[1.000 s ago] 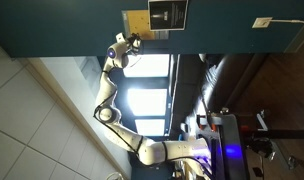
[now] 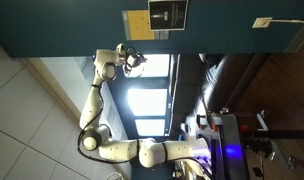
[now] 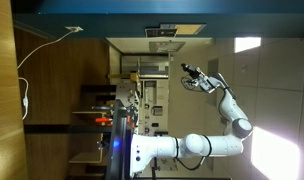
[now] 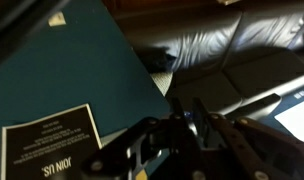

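In the wrist view my gripper reaches up from the bottom edge, its dark fingers close together. It looks shut on something small at the tips, too dark and blurred to name. Exterior view 1 is turned on its side and shows the gripper [image 2: 140, 62] high up near the blue-green wall, at the end of the white arm [image 2: 93, 100]. From exterior view 2, also sideways, the gripper [image 3: 188, 72] again appears raised, well clear of the table; its fingertips are too small to read there.
A dark poster [image 4: 53, 144] reading "JOIN US" hangs on the wall beside a tan board [image 2: 137, 24]. Beyond the gripper lies a dark leather couch [image 4: 197, 65]. The table [image 2: 232, 148] stands by the arm's base. Open air surrounds the raised gripper.
In exterior view 1 the gripper has shifted right and down in the picture, away from the tan board. The upper arm has swung along with it; the poster and table stay put.
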